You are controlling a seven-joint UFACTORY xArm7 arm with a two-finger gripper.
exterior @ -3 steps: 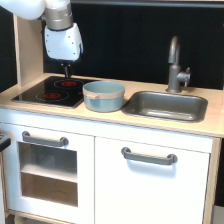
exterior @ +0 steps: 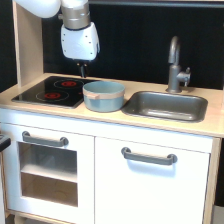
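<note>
A blue-grey pot (exterior: 104, 101) with a pale band and a tan handle stands upright on the wooden counter, between the stove and the sink. My gripper (exterior: 84, 72) hangs from the white arm, pointing down. Its small dark fingertips are above and behind the pot's left side, seemingly near the stove's back right. Whether they touch anything, or how far apart they are, is too small to make out.
To the left lies a black stove top (exterior: 53, 91) with red rings, bare of objects. A dark sink (exterior: 165, 105) with a grey faucet (exterior: 176, 70) is on the right. White cabinet doors with grey handles (exterior: 150, 156) form the front.
My arm and gripper have moved to the right, from over the stove towards the pot. The pot has not visibly moved.
</note>
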